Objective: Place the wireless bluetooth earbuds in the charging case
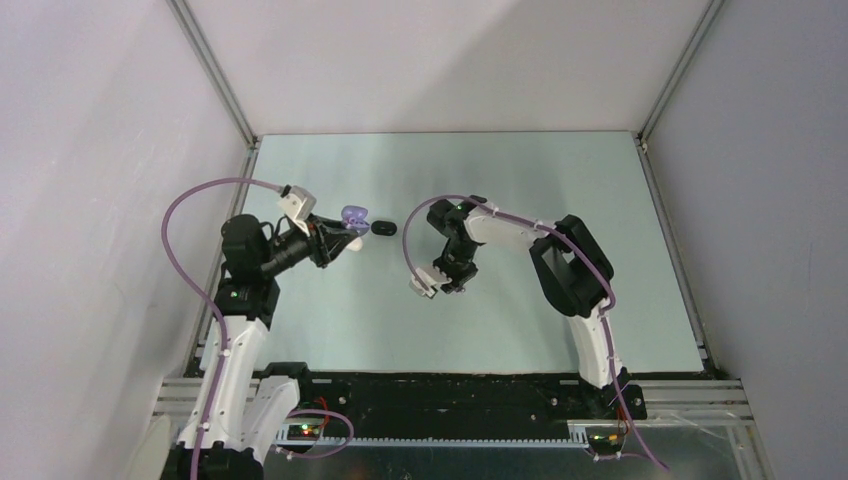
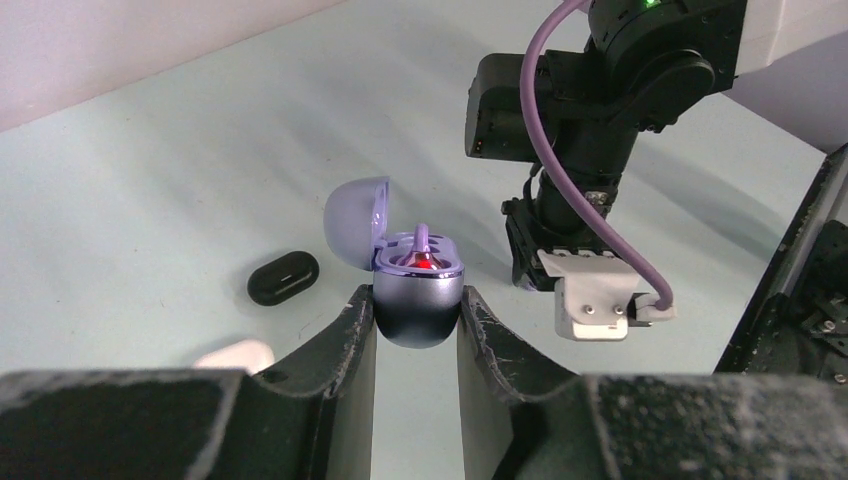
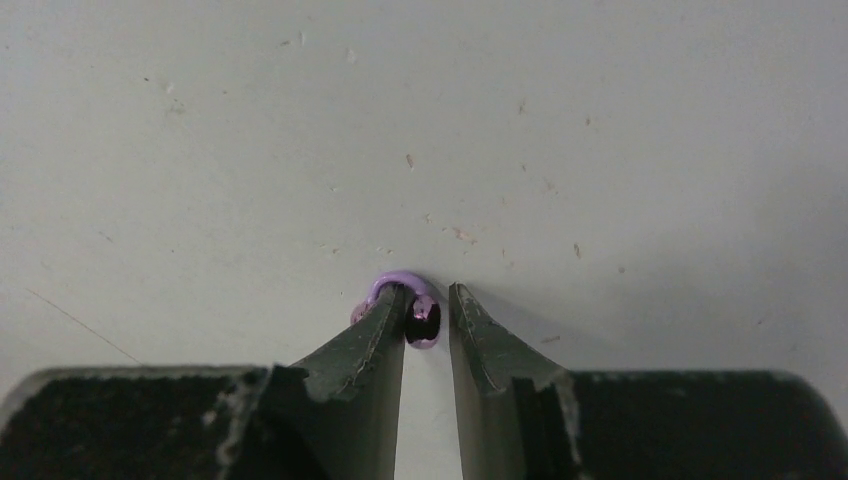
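Note:
My left gripper is shut on the purple charging case, held upright with its lid open and an earbud stem standing in it beside a red light. In the top view the case sits at the left gripper's tip. Low at the table, my right gripper is shut on a small purple earbud, with a glossy dark part showing between the fingertips.
A black oblong case and a white case lie on the table below the left gripper. The front half of the table is mostly clear.

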